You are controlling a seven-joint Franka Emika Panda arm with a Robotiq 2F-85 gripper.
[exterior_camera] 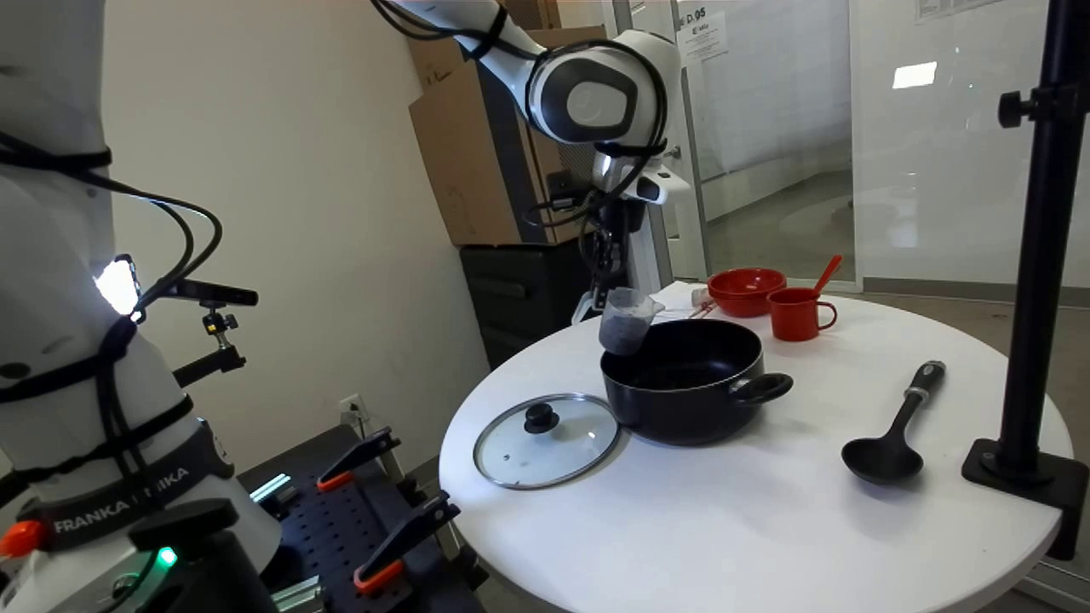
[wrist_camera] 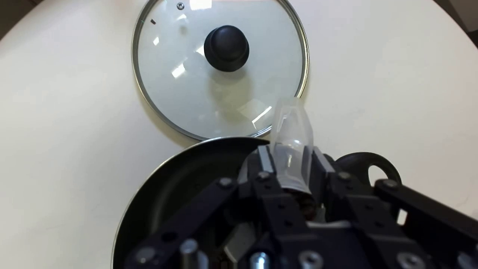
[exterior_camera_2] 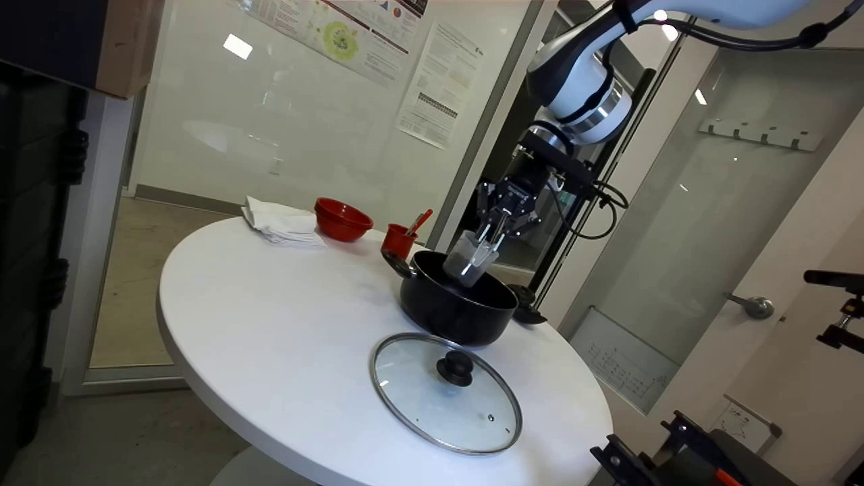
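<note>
A clear plastic measuring cup (exterior_camera: 626, 322), greyish in its lower part, hangs slightly tilted at the rim of the black pot (exterior_camera: 685, 403). My gripper (exterior_camera_2: 491, 232) is shut on the cup; in exterior view 2 the fingers reach down to the cup (exterior_camera_2: 468, 260) over the pot's opening. From the wrist view, the clear cup (wrist_camera: 291, 134) shows between the two fingers, with the dark pot (wrist_camera: 148, 201) below. Whether anything lies in the cup I cannot tell for sure. The inside of the pot looks dark and empty where it shows.
A glass lid (exterior_camera: 582, 439) with a black knob lies beside the pot. Behind stand a red bowl (exterior_camera: 747, 292) and a red mug (exterior_camera: 794, 318) with a red-handled utensil. A black ladle (exterior_camera: 885, 456) rests at the right. White cloth (exterior_camera_2: 279, 220) lies at the far edge. The table's front is clear.
</note>
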